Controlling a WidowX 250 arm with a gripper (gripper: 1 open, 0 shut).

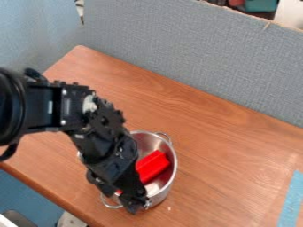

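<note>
The black gripper [123, 194] hangs low over the left side of a steel pot [166, 186], covering much of it. A red object [153, 164] lies in the pot, visible to the right of the gripper, with a smaller bit of red beside the fingertips. I cannot tell whether the fingers grip anything.
The wooden table [225, 160] is clear to the right and behind the pot. A strip of blue tape [289, 202] runs near the right edge. Grey padded walls [190, 62] bound the back and left, and the table's front-left edge is close below the arm.
</note>
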